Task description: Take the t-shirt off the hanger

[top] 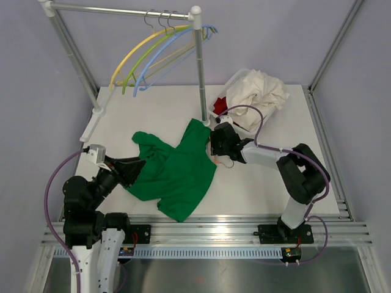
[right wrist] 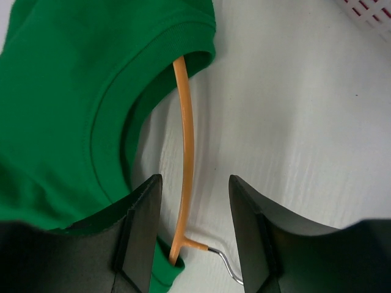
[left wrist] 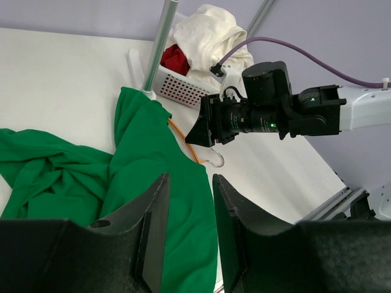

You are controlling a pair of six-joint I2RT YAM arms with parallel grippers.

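Note:
A green t-shirt (top: 180, 174) lies spread on the white table, its neck opening toward the right. Inside that opening sits an orange hanger (right wrist: 188, 146), its ends hidden under the cloth and its metal hook (left wrist: 219, 159) lying bare on the table. My right gripper is open above the hanger's bar, which passes through the gap between its fingers without being gripped. At the shirt's left side, above the table, hovers my left gripper (top: 137, 172), its fingers part open and empty. In the left wrist view the shirt (left wrist: 156, 189) shows beyond its fingertips.
A white perforated basket (left wrist: 181, 89) with white and red cloth stands behind the right gripper. A rack post (top: 200, 73) rises near the shirt's top corner, and yellow, green and blue hangers (top: 146, 54) hang overhead. Table to the right is clear.

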